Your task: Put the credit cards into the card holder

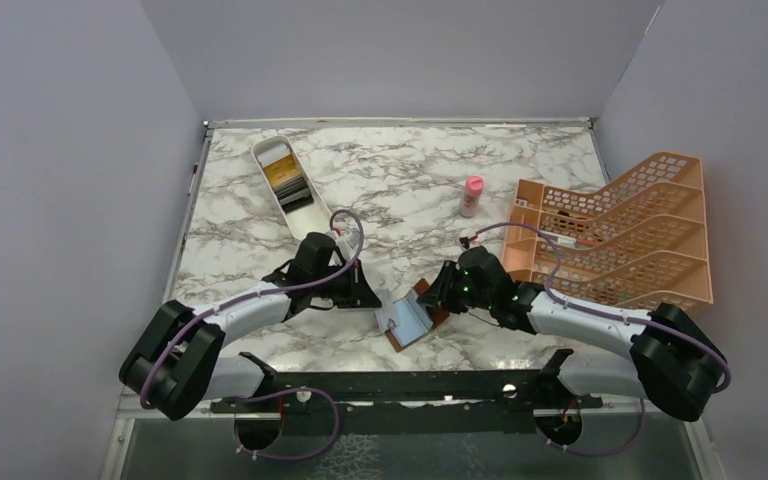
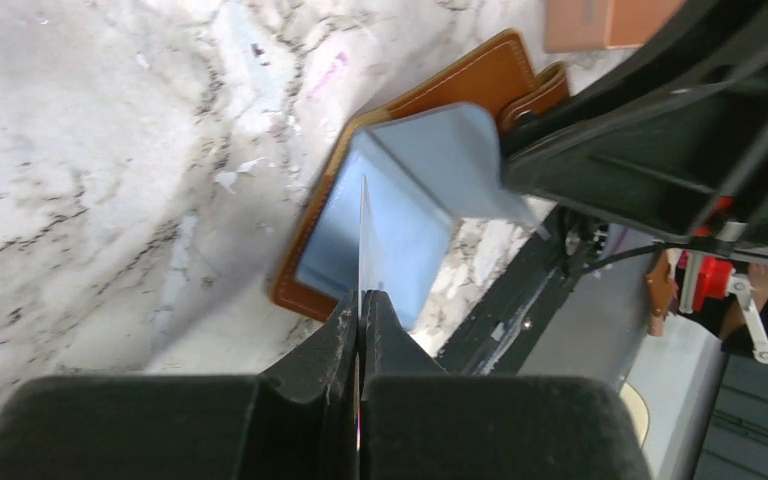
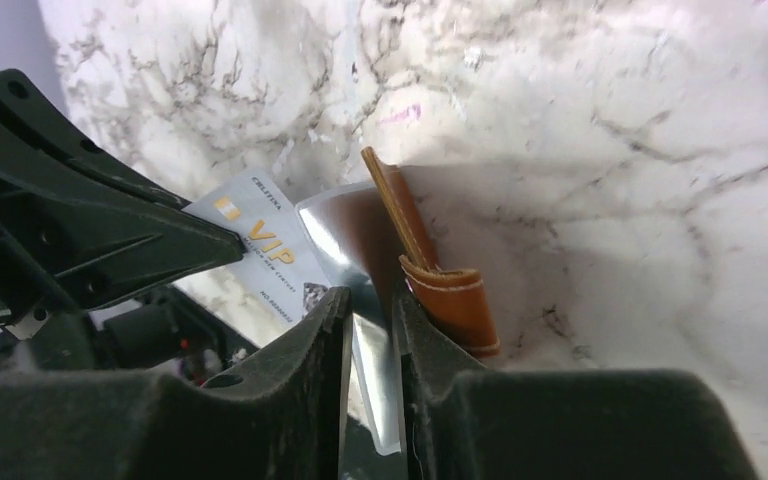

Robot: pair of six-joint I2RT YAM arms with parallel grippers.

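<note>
A brown card holder [image 2: 460,80] lies on the marble table, its pale translucent pages [image 2: 420,265] spread. My left gripper [image 1: 375,301] is shut on a silver VIP card, which shows nearly edge-on in the left wrist view, over the pages. In the right wrist view the card reaches down beside a clear sleeve [image 3: 380,400]; whether its end is inside is hidden. My right gripper stands part open at the holder's right side, the sleeve's edge and the brown strap [image 3: 455,310] close to its fingers. A firm hold there does not show.
A white tray [image 1: 310,221] with yellow and dark contents stands at the back left. A pink bottle [image 1: 472,197] stands upright mid-back. At the right is an orange slotted rack [image 1: 675,228]. The back middle of the table is clear except for the pink bottle.
</note>
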